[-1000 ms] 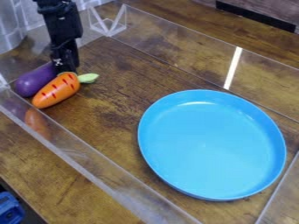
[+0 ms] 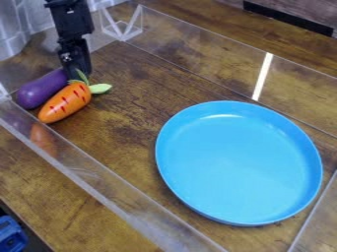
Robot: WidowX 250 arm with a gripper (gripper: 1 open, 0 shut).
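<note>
My black gripper (image 2: 71, 59) is at the upper left, over the far end of a purple eggplant (image 2: 39, 91). Whether its fingers are open or shut is too small and dark to tell. An orange toy carrot (image 2: 63, 102) with green leaves lies beside the eggplant, on the side nearer the middle of the table.
A large blue plate (image 2: 238, 162) sits at the right on the wooden table (image 2: 145, 197). Clear plastic edging runs along the sides. A blue object (image 2: 8, 234) is at the lower left corner. The middle of the table is clear.
The gripper and the part of the arm in view have shifted slightly. The eggplant and carrot lie about where they were.
</note>
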